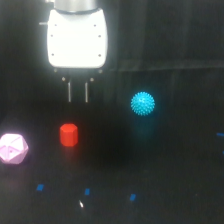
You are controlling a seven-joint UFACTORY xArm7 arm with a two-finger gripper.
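My gripper [78, 92] hangs at the upper left of the camera view, below the white hand [78, 40]. Its two thin fingers stand apart, and only dark background shows between them. Below the fingers, slightly to their left, a small red block [69, 135] rests on the dark surface. To the right is a blue spiky ball [143, 103], well clear of the gripper. A pink faceted ball [13, 148] lies near the left edge.
Small blue marks [87, 191] dot the dark surface [160, 165] near the front, with another at the right edge. A tiny pale speck [81, 204] shows at the bottom. The right side and front are mostly clear.
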